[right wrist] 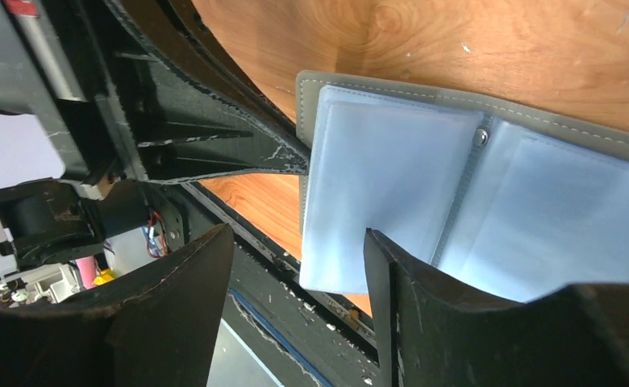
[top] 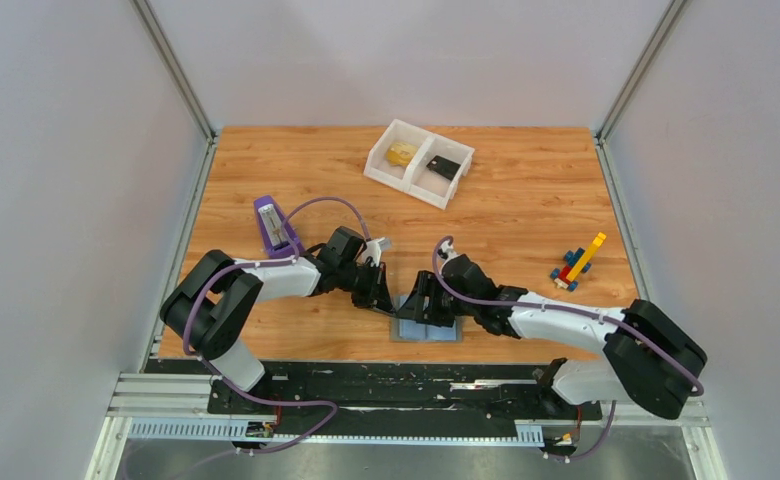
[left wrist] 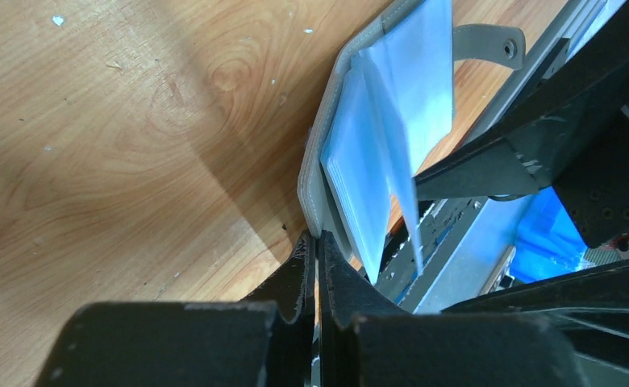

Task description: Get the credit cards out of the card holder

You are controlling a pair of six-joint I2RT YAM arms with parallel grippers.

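Observation:
The card holder (top: 427, 330) lies unfolded near the table's front edge, grey-backed with pale blue sleeves. In the right wrist view, a metal snap sits on the fold between its left sleeve (right wrist: 392, 161) and right sleeve (right wrist: 561, 210). I cannot make out any separate card. My left gripper is shut on the grey edge at the holder's left side. Over the left sleeve reaches my right gripper, fingers apart and nothing held. A loose blue flap (left wrist: 393, 137) stands up from the sleeves in the left wrist view, close to a right finger.
A white two-part box (top: 419, 162) at the back holds a yellow thing and a black thing. The purple object (top: 277, 227) lies behind the left arm, and toy bricks (top: 578, 262) stand at the right. Mid-table behind the holder is clear.

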